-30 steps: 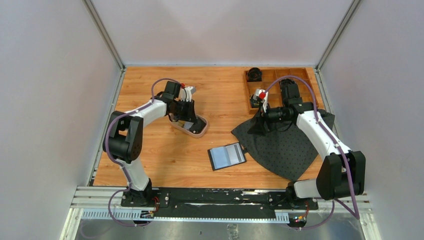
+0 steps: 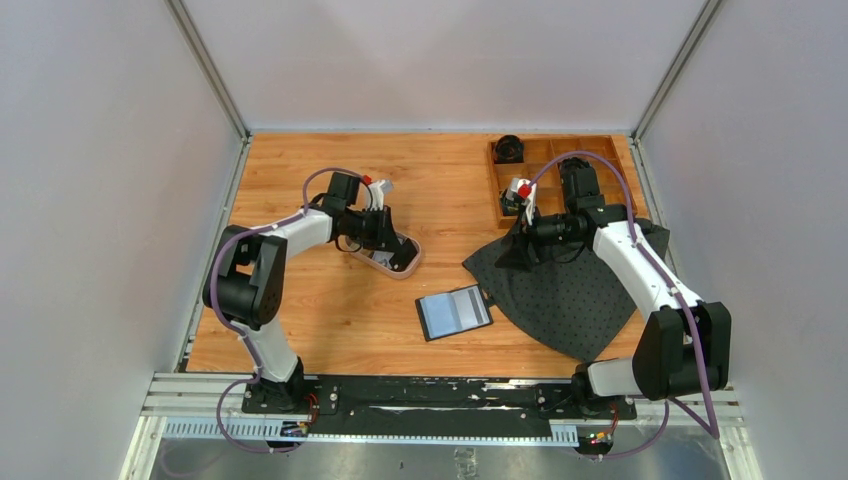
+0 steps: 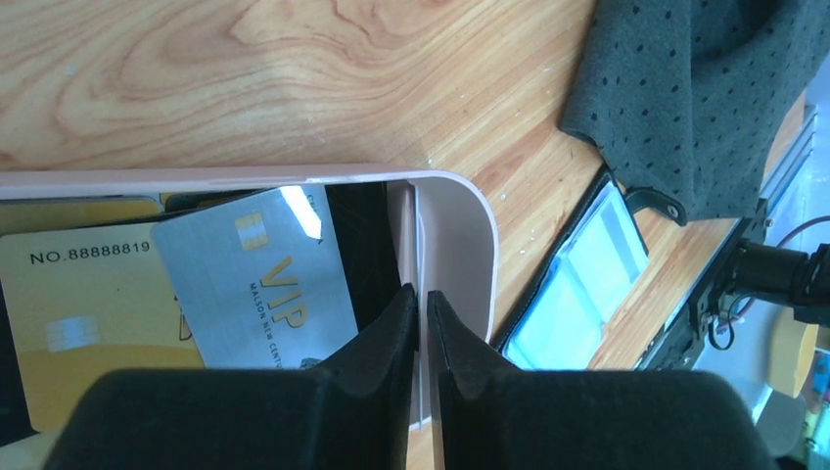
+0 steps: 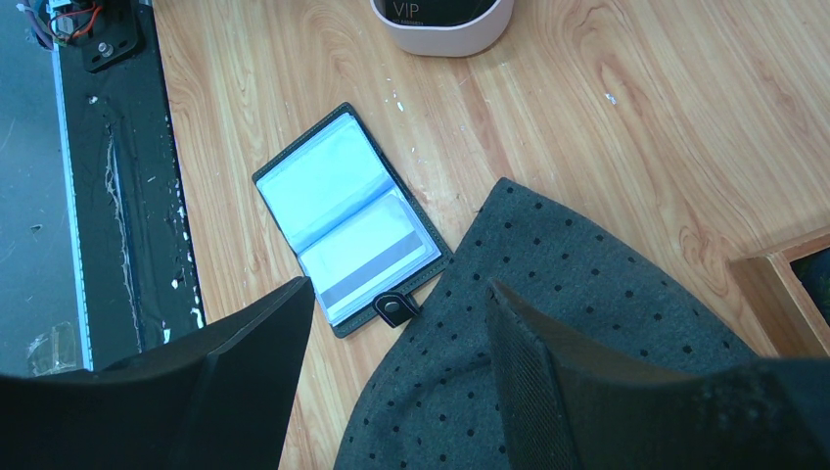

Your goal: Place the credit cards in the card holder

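In the left wrist view, my left gripper is shut on a thin card [image 3: 422, 220], seen edge-on and upright at the end of the pink tray [image 3: 462, 230]. Its black printed face, marked VIP, shows in the right wrist view. Other cards lie in the tray: a silver VIP card [image 3: 259, 279], a gold card [image 3: 93, 294] and a black one [image 3: 362, 235]. The open card holder [image 2: 452, 312], with clear sleeves, lies on the table at front centre. My right gripper stands open and empty, above the dark cloth.
A dotted dark grey cloth [image 2: 560, 305] spreads over the right side, its edge close to the holder's clasp [image 4: 396, 308]. The wooden compartment box [image 2: 540, 150] is at the back right. Bare table lies between tray and holder.
Compared with a second ago, the pink tray and my left gripper have shifted slightly right and toward the front. The right arm and card holder stay put.
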